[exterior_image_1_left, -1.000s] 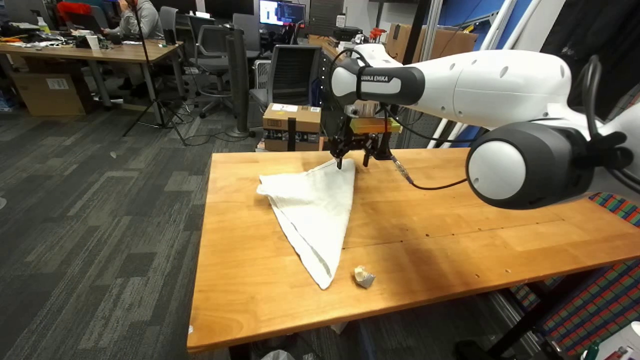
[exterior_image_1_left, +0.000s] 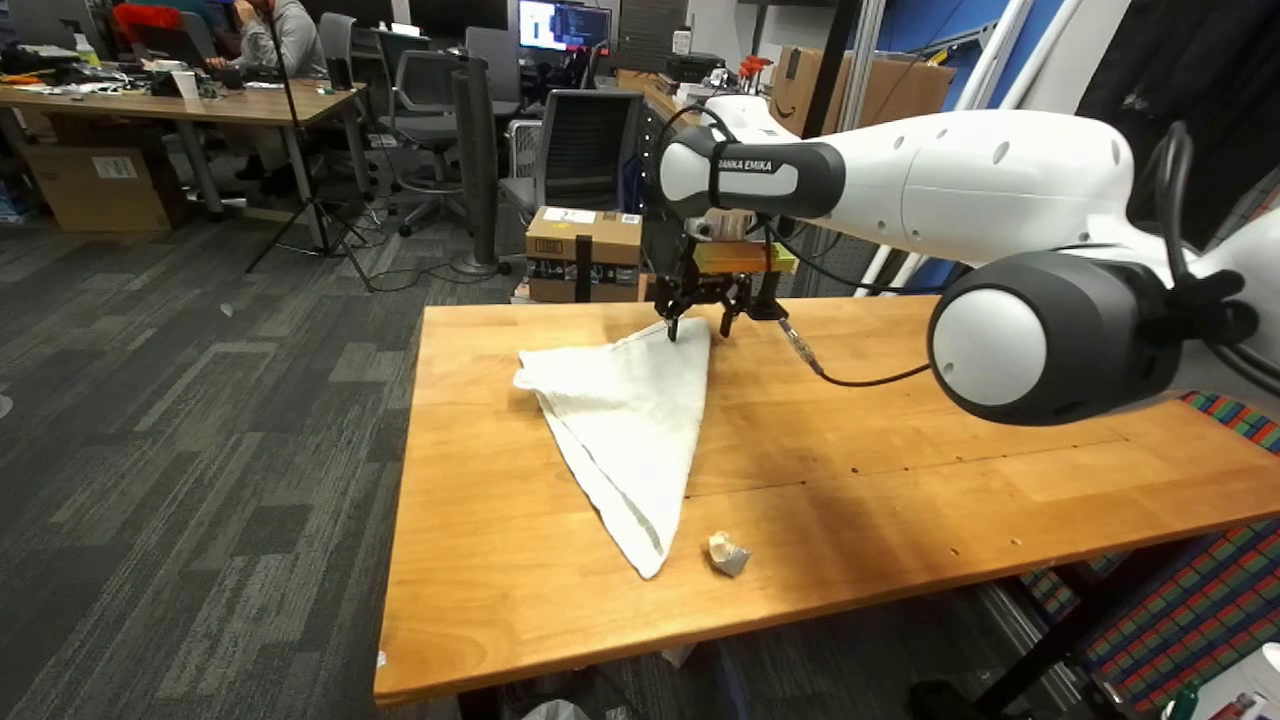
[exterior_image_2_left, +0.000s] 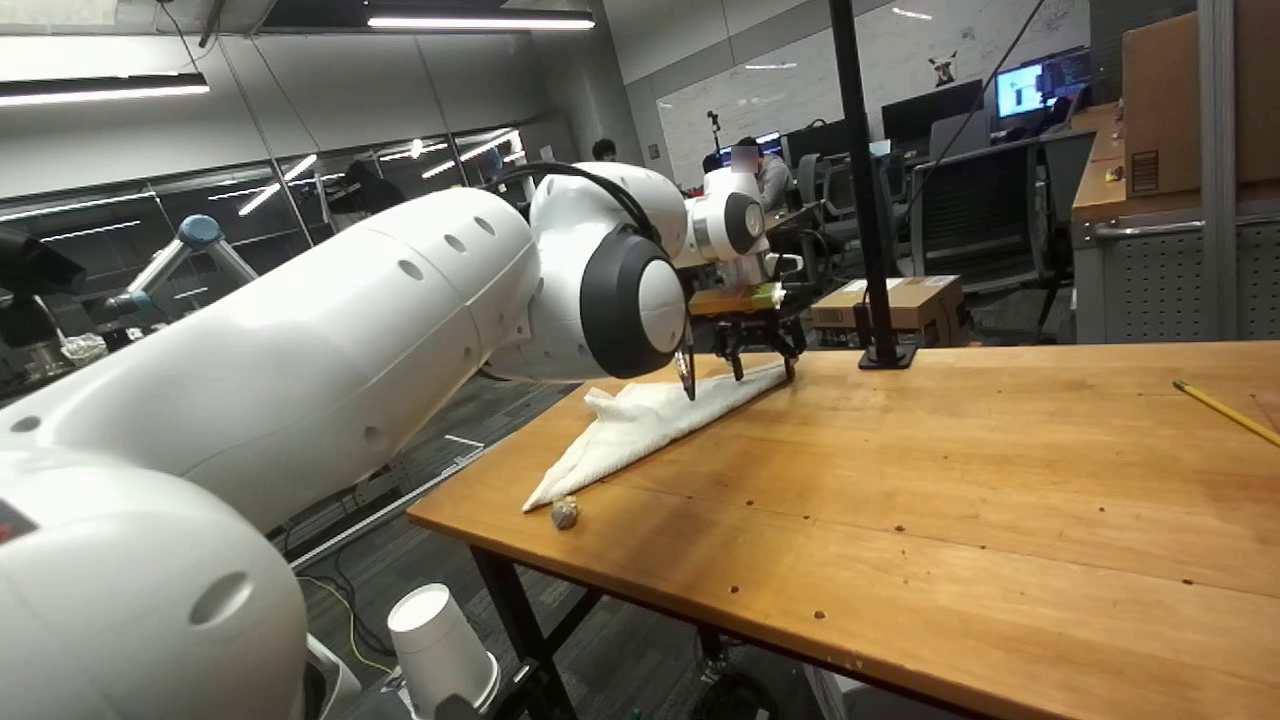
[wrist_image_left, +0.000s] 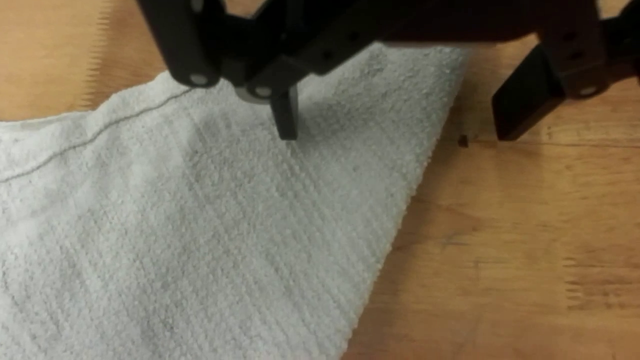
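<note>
A white towel (exterior_image_1_left: 636, 414) lies on the wooden table in a roughly triangular shape, its narrow point toward the near edge. Over its far right corner my gripper (exterior_image_1_left: 698, 332) stands open, nothing held between its fingers. In the wrist view one finger (wrist_image_left: 286, 117) is above the towel (wrist_image_left: 210, 240) and the other finger (wrist_image_left: 525, 99) is over bare wood, so the towel's right edge runs between them. Whether the left fingertip touches the cloth I cannot tell. From the other side, the gripper (exterior_image_2_left: 764, 370) appears low at the towel's far end (exterior_image_2_left: 672, 414).
A small crumpled lump (exterior_image_1_left: 727, 553) sits near the towel's narrow point. At the table's far side a black post (exterior_image_2_left: 885, 348) rises, and a yellow pencil (exterior_image_2_left: 1230, 412) lies off to the right. Bare table (exterior_image_1_left: 840, 420) extends right of the towel.
My gripper has moved slightly left and a little lower over the towel's corner. It is open in both, and the towel has not visibly moved.
</note>
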